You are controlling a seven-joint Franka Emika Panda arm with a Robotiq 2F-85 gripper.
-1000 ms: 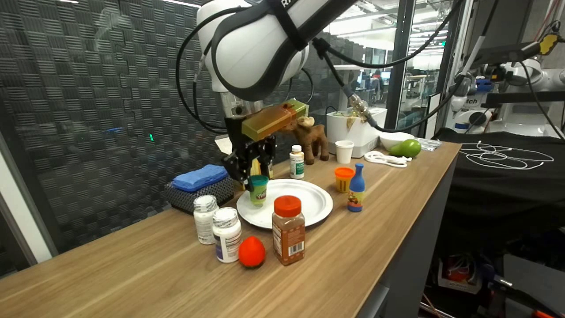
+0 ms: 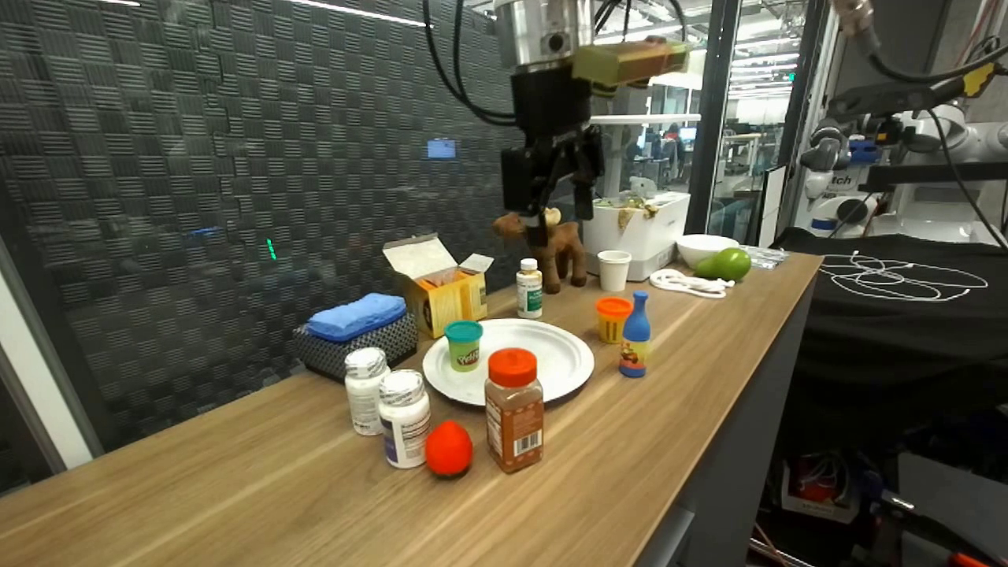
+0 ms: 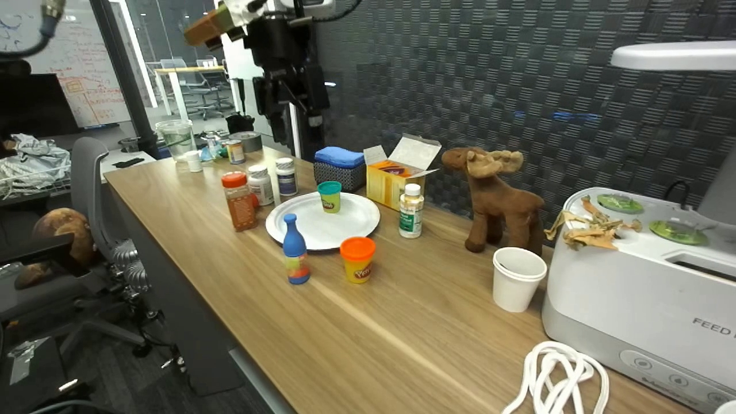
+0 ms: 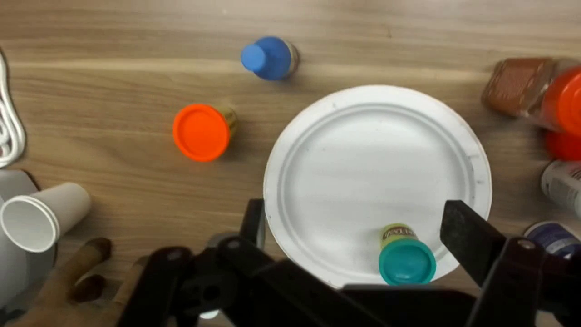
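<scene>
A green tub with a teal lid stands upright on the white plate, near the plate's wall-side edge. High above the counter, my gripper is open and empty, clear of everything below. Its two dark fingers stand wide apart in the wrist view, the tub lying beneath the gap. Beside the plate an orange-lidded yellow tub sits on the wood. Close to it is a blue-topped bottle, upright.
A red-capped spice jar, a red ball and two white bottles crowd one side of the plate. A yellow box, brown moose toy and paper cup line the wall side. The counter's front strip is open.
The arm has risen away from the green tub and shifted right in exterior view 1. Earlier the gripper was down at the tub; now the tub stands free on the plate.
</scene>
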